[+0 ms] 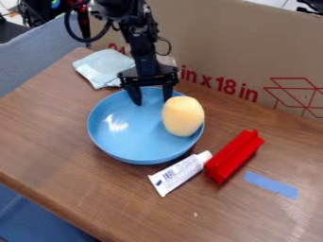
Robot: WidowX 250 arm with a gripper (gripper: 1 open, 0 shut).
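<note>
The black gripper [149,87] reaches down to the back rim of the blue plate [127,132], with its fingers apart and nothing clearly held between them. A pale yellow, egg-shaped object [183,115] sits on the right part of the plate, to the right of and a little below the fingers. In front of the plate lie a white tube [177,174] and, to its right, a red object [232,155].
A pale cloth [101,66] lies at the back left. A cardboard box [252,52] stands along the back. A blue tape strip [270,185] is on the right of the wooden table. The front left is clear.
</note>
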